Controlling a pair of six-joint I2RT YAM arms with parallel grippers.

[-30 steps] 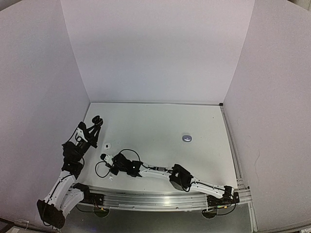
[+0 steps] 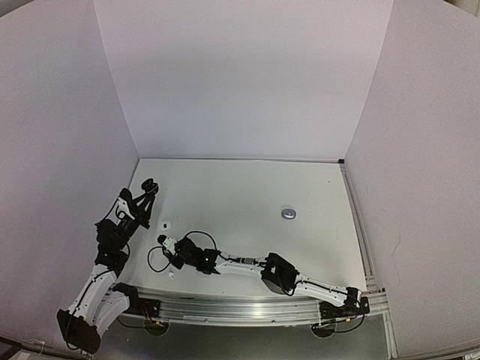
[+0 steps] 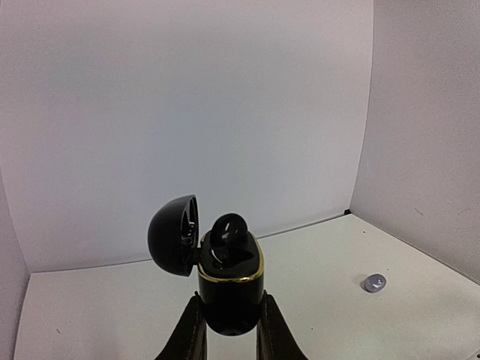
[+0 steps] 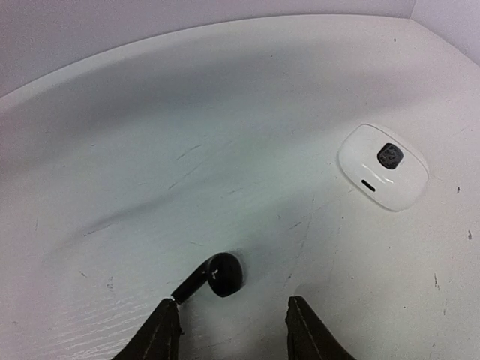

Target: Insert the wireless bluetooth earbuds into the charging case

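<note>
A black charging case with a gold band stands upright, its rounded lid swung back to the left. My left gripper is shut on its lower body, holding it up at the table's left side. One black earbud sits in the case with its head showing above the rim. Another black earbud lies on the white table in the right wrist view. Just short of it my right gripper stands open; the stem's end appears beside the left fingertip, and whether they touch I cannot tell.
Beyond the loose earbud lies a white rounded object with a dark round spot. A small grey-purple disc rests on the right of the table. The table's middle is clear, with walls on the sides and back.
My right gripper's tip has shifted slightly toward the back of the table and to the right. The left arm and the case have not visibly moved.
</note>
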